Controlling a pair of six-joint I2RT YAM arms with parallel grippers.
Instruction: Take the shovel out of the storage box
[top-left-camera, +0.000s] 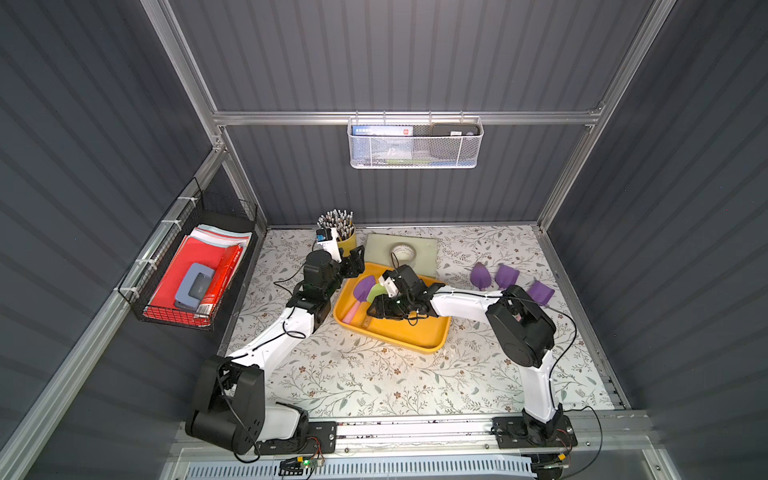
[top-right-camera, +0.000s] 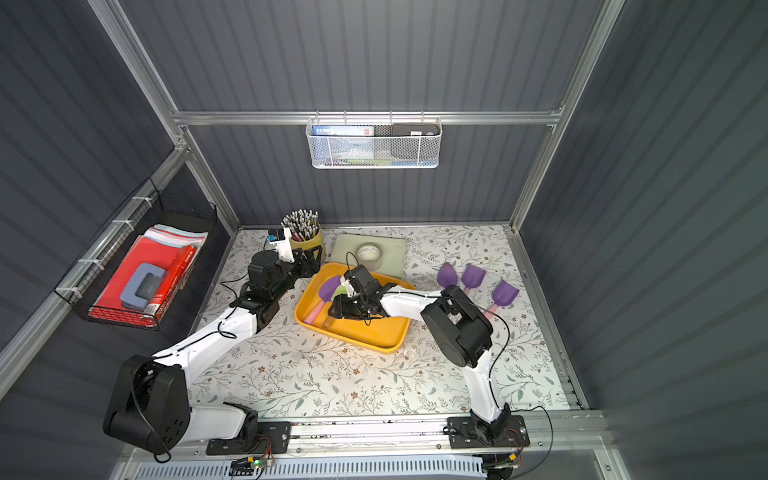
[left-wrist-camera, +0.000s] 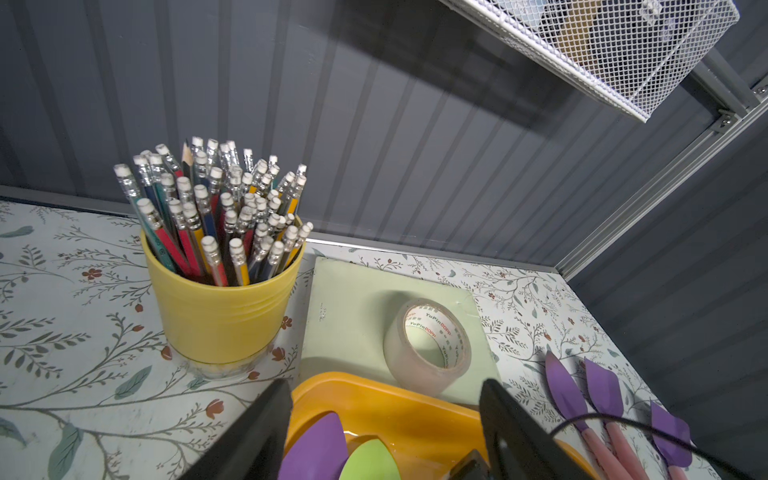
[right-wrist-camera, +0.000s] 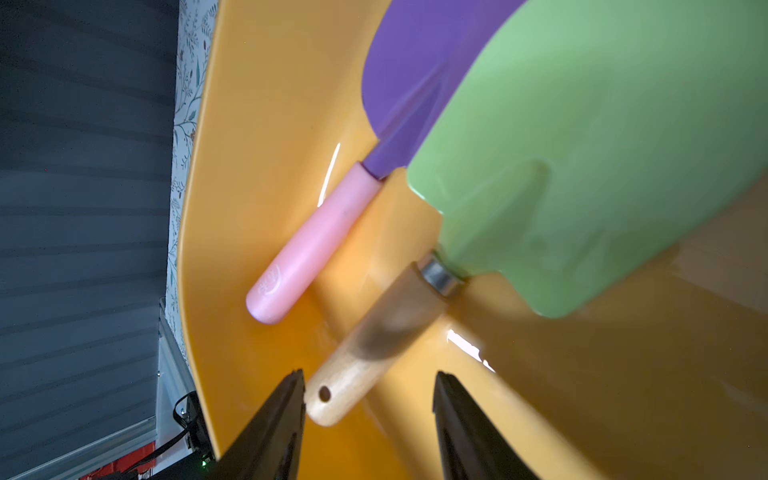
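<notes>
In the yellow storage box (top-left-camera: 432, 349) lie two shovels side by side. One has a green blade (right-wrist-camera: 592, 152) and a wooden handle (right-wrist-camera: 376, 340); the other has a purple blade (right-wrist-camera: 416, 72) and a pink handle (right-wrist-camera: 316, 244). My right gripper is open over the box, the wooden handle's end showing between its fingertips in the right wrist view; whether they touch it I cannot tell. From the top left view, that arm covers part of the green blade. My left gripper stands open above the box's back left corner, holding nothing.
Behind the box are a yellow pencil cup (left-wrist-camera: 224, 320) and a tape roll (left-wrist-camera: 428, 344) on a green board (left-wrist-camera: 352, 296). Several purple shovels (top-left-camera: 505, 276) lie on the table at right. The table's front (top-left-camera: 384, 392) is clear.
</notes>
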